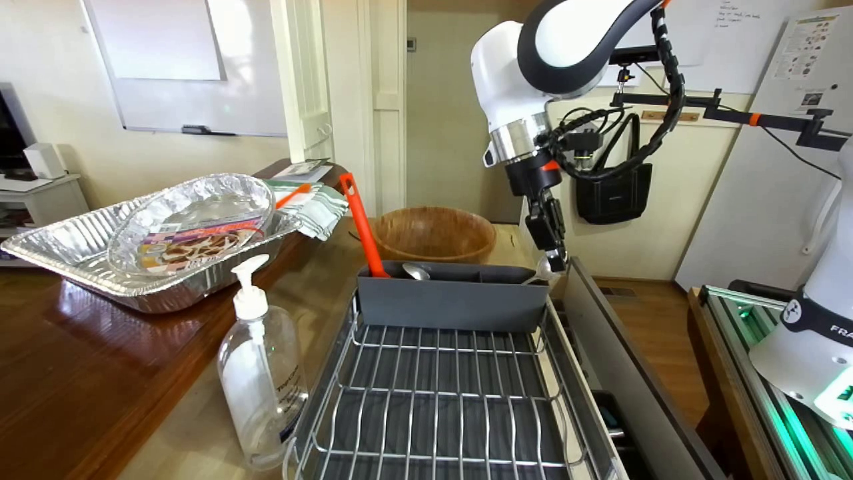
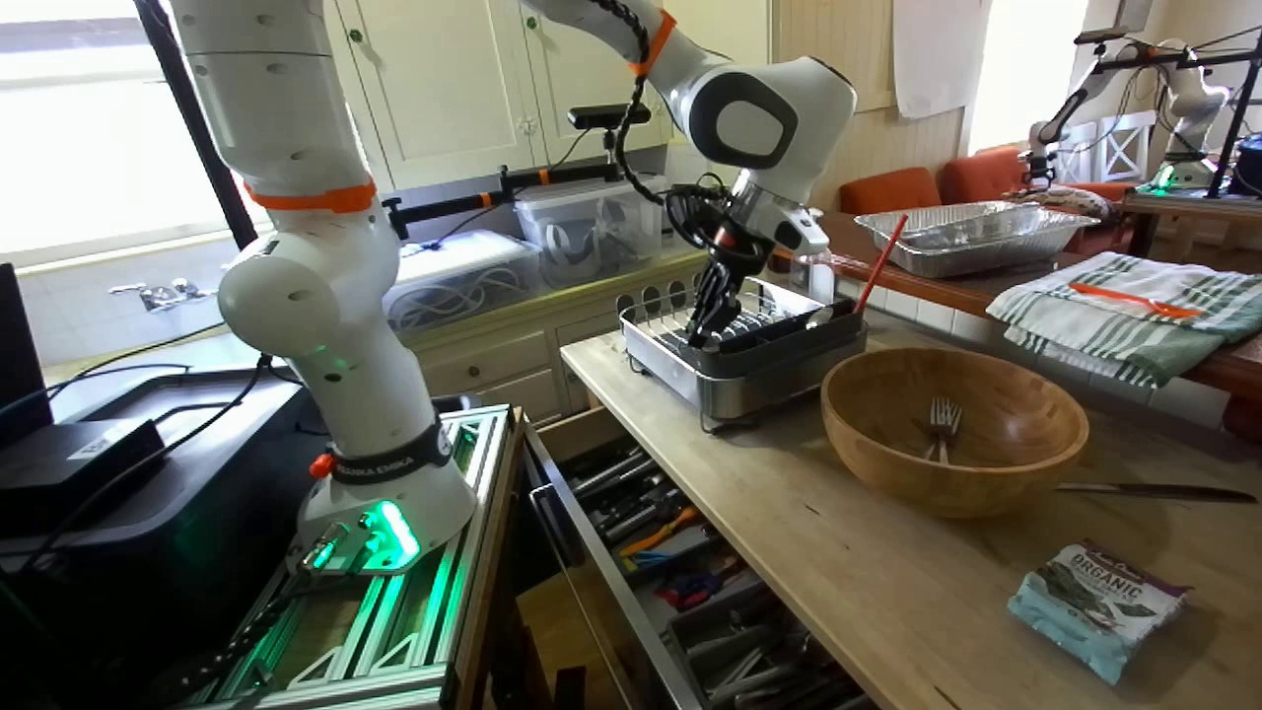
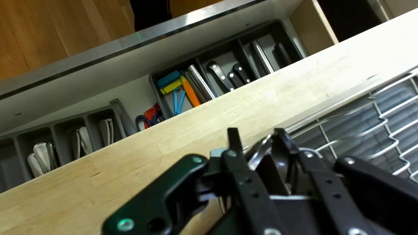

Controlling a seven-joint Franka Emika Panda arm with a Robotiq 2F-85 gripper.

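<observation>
Fingers apart, my gripper (image 1: 557,263) hangs over the right end of the grey utensil holder (image 1: 452,303) on the dish rack. A metal spoon (image 1: 544,271) leans in that end, right below the fingertips. In the wrist view, shiny metal cutlery (image 3: 259,152) shows between the two spread fingers; whether they touch it I cannot tell. Another spoon (image 1: 416,272) and a red-handled utensil (image 1: 364,228) stand farther left in the holder. In the second exterior view the gripper (image 2: 706,337) is at the holder's near end, its tips partly lost against the dark holder.
An open drawer (image 2: 615,568) with cutlery and tools runs along the counter. A wooden bowl (image 2: 952,432) with a fork (image 2: 943,424) in it stands beside the rack, near a snack packet (image 2: 1100,609). The rack's wire floor (image 1: 448,400) is empty; a pump bottle (image 1: 260,384) stands alongside.
</observation>
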